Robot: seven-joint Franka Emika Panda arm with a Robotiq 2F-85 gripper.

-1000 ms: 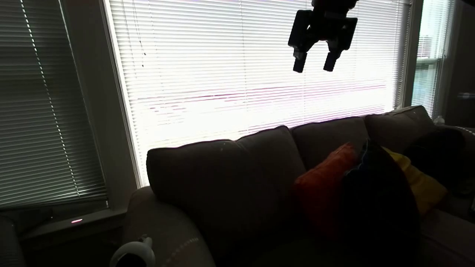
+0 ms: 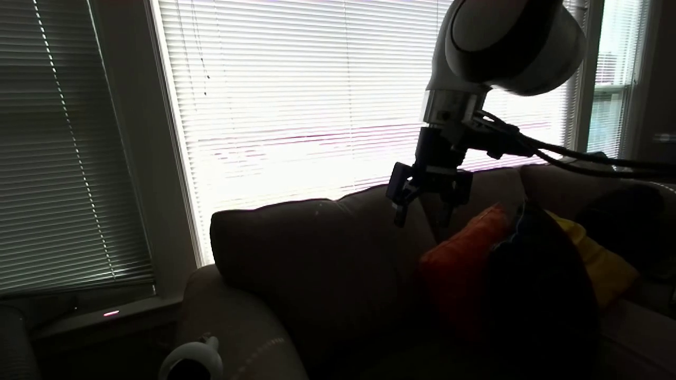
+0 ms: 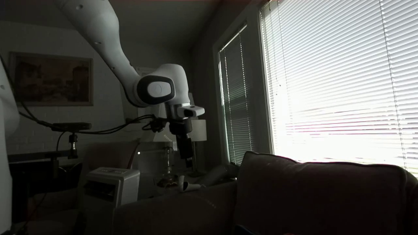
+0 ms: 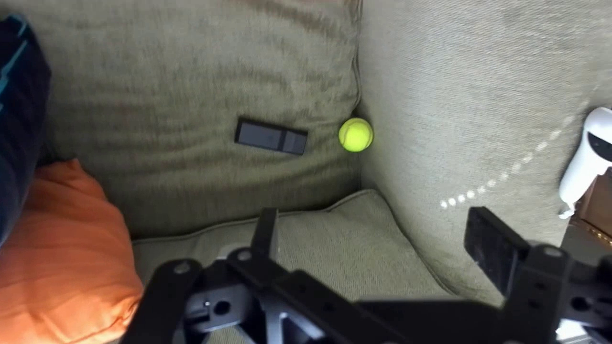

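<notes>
My gripper stands open above the couch, with nothing between its fingers. In exterior view 1 the gripper (image 2: 423, 218) hangs in front of the couch's back cushions; exterior view 2 shows the gripper (image 3: 189, 162) from the side, pointing down. Below, in the wrist view, a yellow-green tennis ball (image 4: 355, 135) rests on the seat against the armrest. Left of the ball lies a dark rectangular object (image 4: 270, 137), apart from it. Both are well below the fingers and hidden in the exterior views.
An orange pillow (image 4: 74, 258) and a dark blue pillow (image 4: 20, 114) lean at the left. A white controller (image 4: 588, 155) lies on the armrest (image 4: 476, 103). The back cushion (image 2: 317, 266) rises beside the seat. Bare seat surrounds the dark object.
My gripper has come down a long way in exterior view 1 and slightly to the left, from in front of the window to the couch's back. It is open in both. The pillows have not moved.
</notes>
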